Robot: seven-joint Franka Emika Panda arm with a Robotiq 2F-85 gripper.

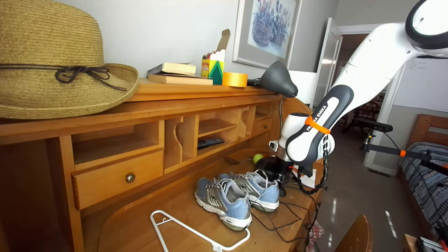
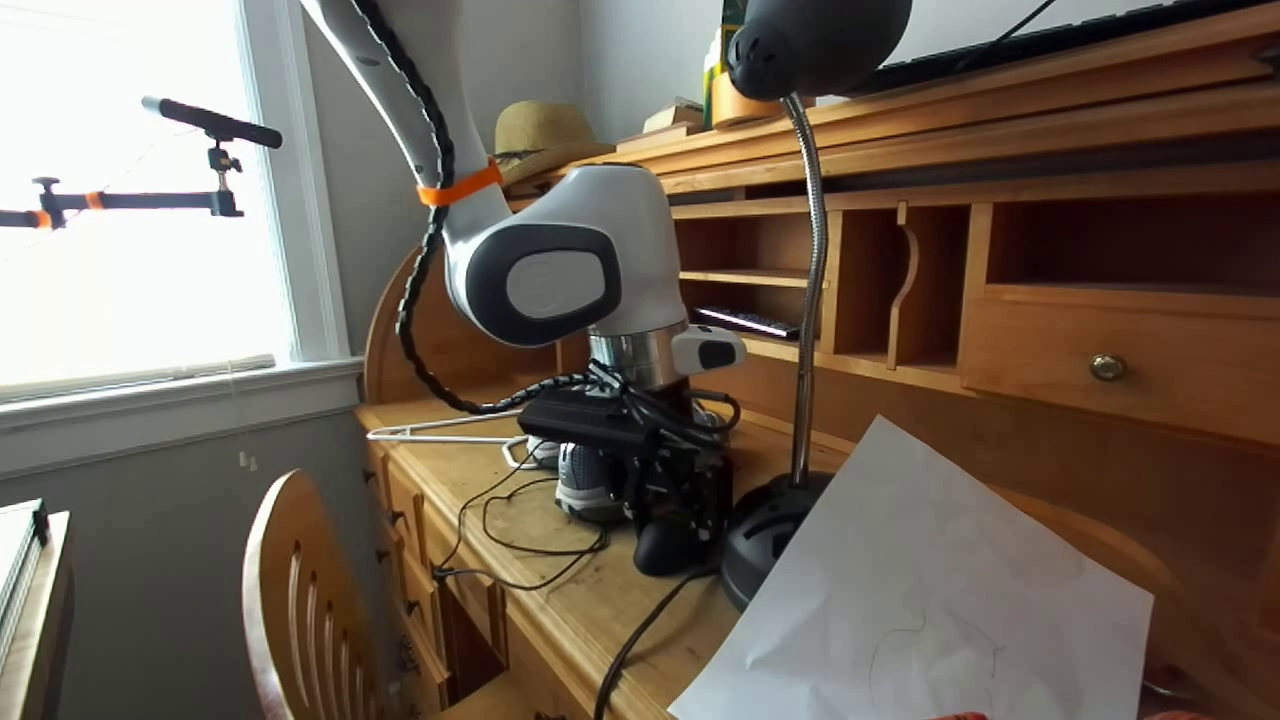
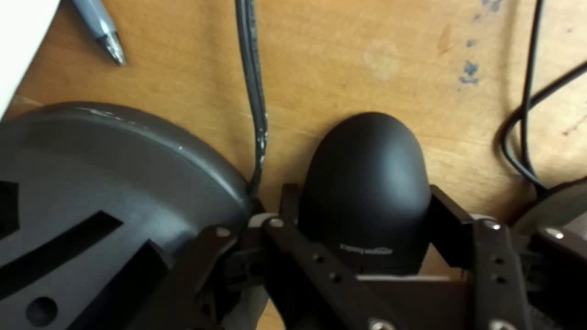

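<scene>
A black computer mouse (image 3: 368, 181) fills the middle of the wrist view, with my gripper shut on it, one finger against each side. In exterior view 2 the mouse (image 2: 667, 546) shows under the gripper, close above or on the desk; I cannot tell which. From exterior view 1, the mouse (image 1: 282, 191) is a dark shape just right of the shoes. My gripper points straight down between the lamp base (image 3: 110, 165) and the pair of blue-grey shoes (image 1: 226, 199).
The lamp's flexible neck (image 2: 811, 276) rises close beside the arm. Thin black cables (image 1: 273, 226) trail over the desk. A white hanger (image 1: 189, 229) lies near the shoes, and a paper sheet (image 2: 936, 600) stands out beyond the lamp. Bare desk shows left of the hanger.
</scene>
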